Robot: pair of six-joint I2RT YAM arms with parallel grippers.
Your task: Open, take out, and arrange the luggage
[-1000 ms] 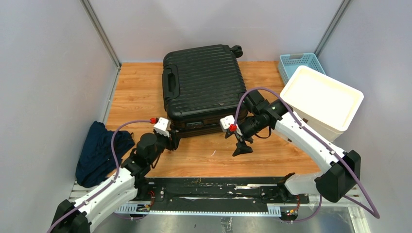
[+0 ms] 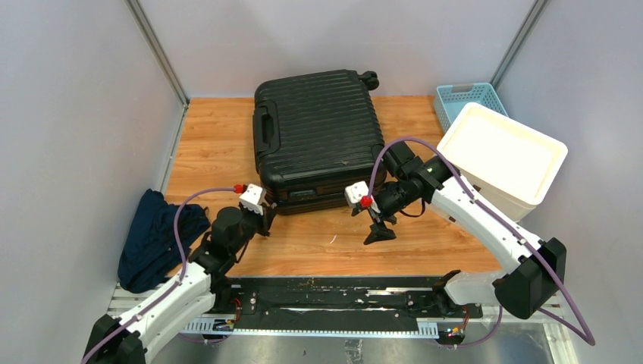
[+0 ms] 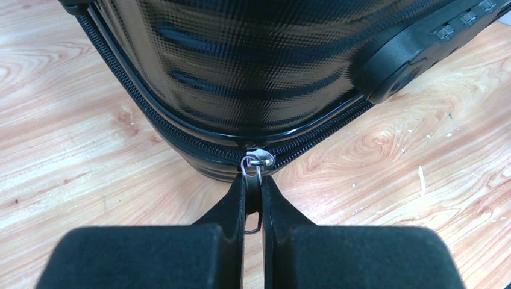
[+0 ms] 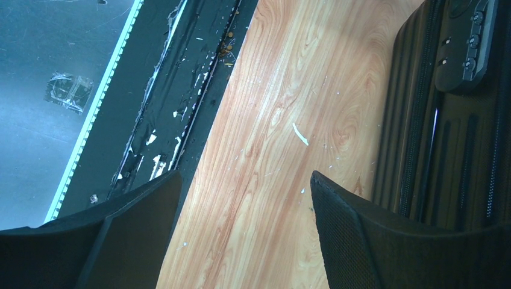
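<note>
A black ribbed suitcase (image 2: 318,129) lies closed on the wooden table (image 2: 212,129). At its front left corner my left gripper (image 2: 267,216) is shut on a metal zipper pull (image 3: 253,189), below the suitcase's zipper (image 3: 196,144); the left wrist view shows this closely. My right gripper (image 2: 375,224) stands open above the table at the front right of the suitcase, nothing between its fingers. In the right wrist view the combination lock (image 4: 464,48) shows on the suitcase's side.
A dark blue cloth (image 2: 155,243) lies at the left. A cream lidded box (image 2: 500,152) and a blue basket (image 2: 462,98) stand at the right. Bare table lies in front of the suitcase.
My left gripper has shifted very slightly at the suitcase's corner. The suitcase and the right arm look nearly unchanged.
</note>
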